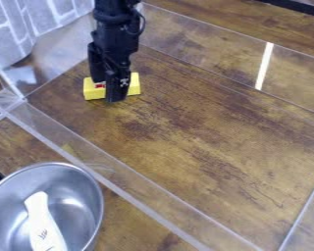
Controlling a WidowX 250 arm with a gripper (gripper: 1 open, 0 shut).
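My black gripper [109, 76] hangs open at the upper left, its fingers low over a small yellow block [130, 86] with red and white markings, which lies on the wooden board. The fingers hide part of the block; whether they touch it I cannot tell.
A steel bowl [81, 201] with a white utensil [42, 221] inside sits at the lower left. Clear plastic walls edge the board, and a pale patterned cloth [16, 25] is at the top left. The middle and right of the board are clear.
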